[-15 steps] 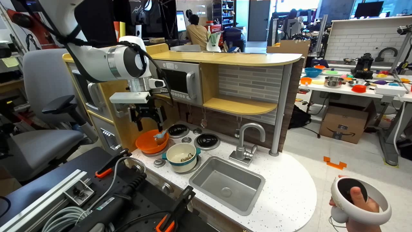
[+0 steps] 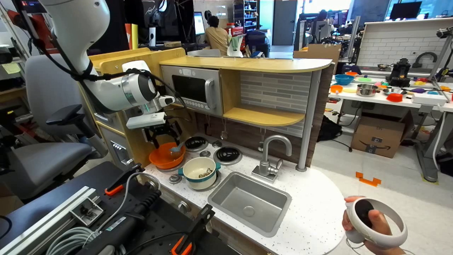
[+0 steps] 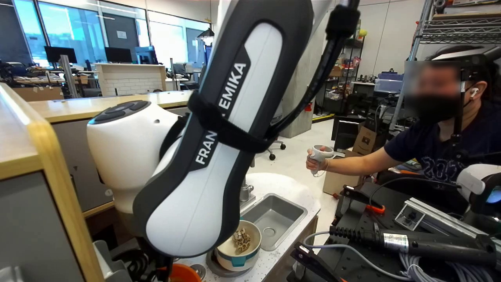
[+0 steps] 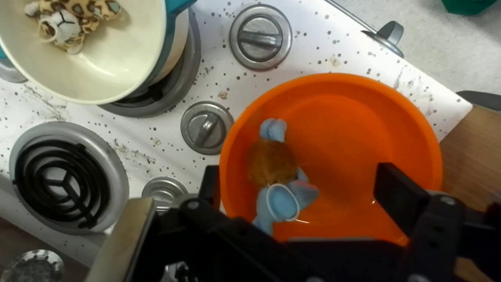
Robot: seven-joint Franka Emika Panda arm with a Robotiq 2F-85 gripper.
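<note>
An orange bowl (image 4: pixel 357 141) sits on the stove corner, and a blue and brown plush toy (image 4: pixel 274 164) lies in it, toward its left side in the wrist view. My gripper is open above this bowl, its dark fingers wide apart with the toy below and between them, closer to the left finger. In exterior view 1 the gripper (image 2: pixel 166 142) hangs low at the bowl (image 2: pixel 163 158). Beside it stands a cream pot with teal handles (image 2: pixel 198 173), holding a spotted plush toy (image 4: pixel 70 21). The arm hides most of the bowl in exterior view 2.
Stove knobs (image 4: pixel 260 37) and a black coil burner (image 4: pixel 65 178) surround the bowl. A microwave (image 2: pixel 193 89) hangs above the counter's back. To the right are an empty sink (image 2: pixel 250 202), a faucet (image 2: pixel 271 155) and clear white countertop (image 2: pixel 314 204).
My gripper has moved lower toward the orange bowl and tilted somewhat. The bowl and pot stay in place. The person's hand with the controller has shifted left in exterior view 1.
</note>
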